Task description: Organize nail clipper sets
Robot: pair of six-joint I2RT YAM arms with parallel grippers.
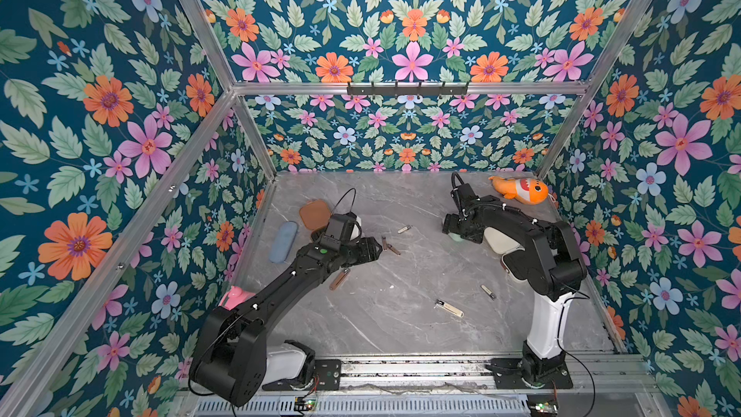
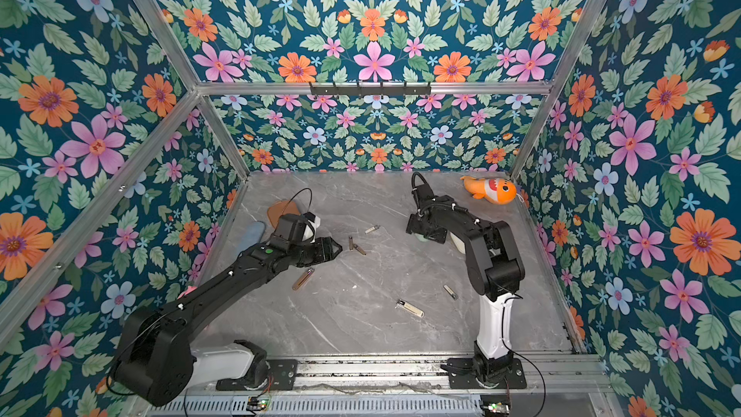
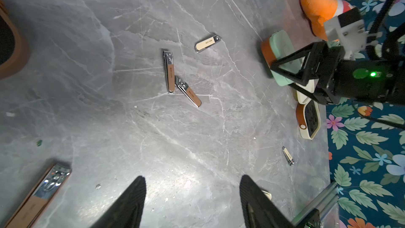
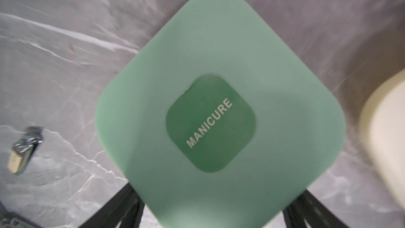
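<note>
A square green case marked "MANICURE" (image 4: 211, 122) fills the right wrist view, my right gripper closed around it, one finger at each side. The left wrist view shows this case tilted above the table, with brown at one side. My left gripper is parted, nothing between its fingers, over bare table. Ahead of it lie two brown clippers (image 3: 170, 71), close together, and a small cream clipper (image 3: 207, 43). A larger brown clipper (image 3: 40, 196) is at lower left. Farther right are a small clipper (image 1: 488, 292) and a long cream clipper (image 1: 449, 308).
At right, a cream case (image 1: 501, 240) stands open, its dark-lined half (image 3: 311, 118) visible. An orange shark toy (image 1: 521, 189) occupies the back right corner. A blue case (image 1: 283, 241) and a brown case (image 1: 315, 214) rest at left. The front middle is mostly clear.
</note>
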